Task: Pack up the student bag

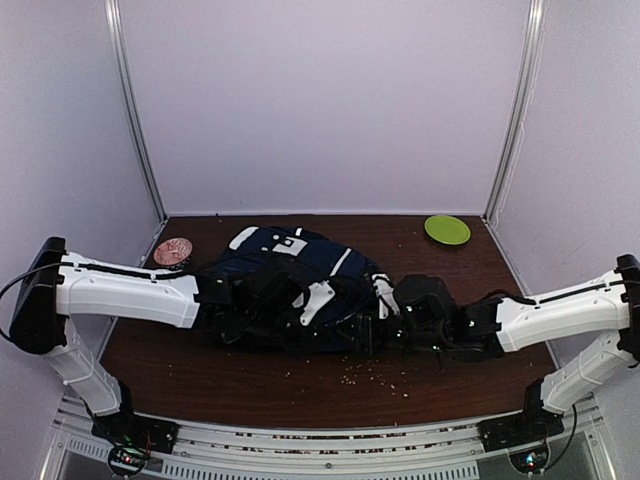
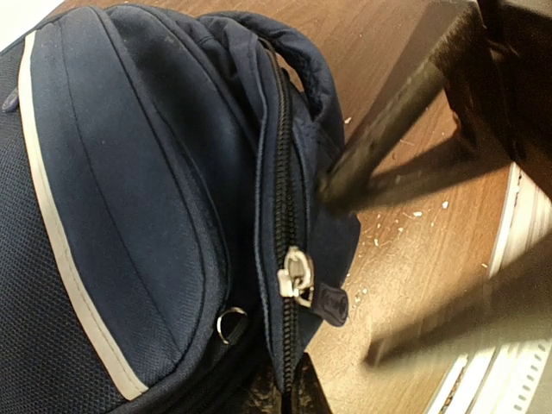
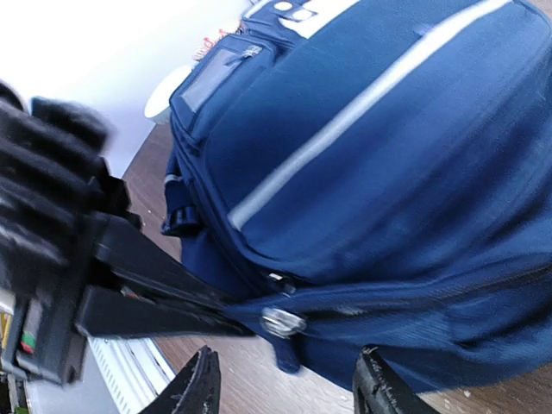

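Observation:
A navy backpack [image 1: 320,250] lies on its side in the middle of the table, its zipper track [image 2: 283,172] and silver zipper pull [image 2: 295,274] showing in the left wrist view. My left gripper is shut on the zipper edge, near the bottom of that view; its dark fingers also reach in from the left in the right wrist view. My right gripper is open, just short of the zipper pull and bag fabric, with nothing clearly between its fingers. In the top view both grippers partly hide the bag's front.
A green plate [image 1: 447,229] sits at the back right, a pink patterned dish [image 1: 173,250] at the back left. Small crumbs are scattered on the bare table [image 1: 300,390] in front of the bag. Walls enclose the back and sides.

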